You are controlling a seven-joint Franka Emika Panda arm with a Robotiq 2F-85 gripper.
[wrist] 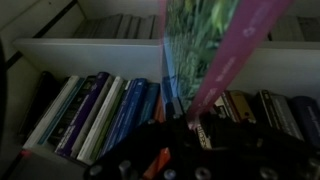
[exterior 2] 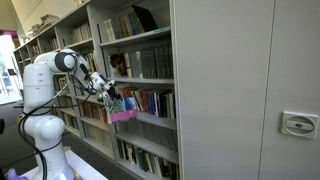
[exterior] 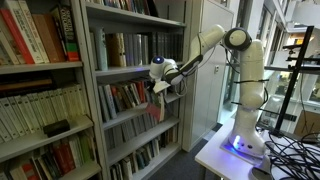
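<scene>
A thin book with a pink border and a blue-green picture cover (wrist: 195,55) rises from between the fingers in the wrist view. My gripper is shut on it; the dark fingers are hard to make out. From the second exterior view, the pink book (exterior 2: 124,114) hangs in front of the bookshelf, below the arm's wrist. In the first exterior view the gripper (exterior: 158,88) is in front of the shelf's middle rows, with the book partly blending into the books behind.
Behind the held book, a shelf row (wrist: 100,115) carries leaning blue, white and purple books. More books (wrist: 280,112) stand at the right. A white table (exterior: 222,160) is beside the arm's base, its visible top mostly bare.
</scene>
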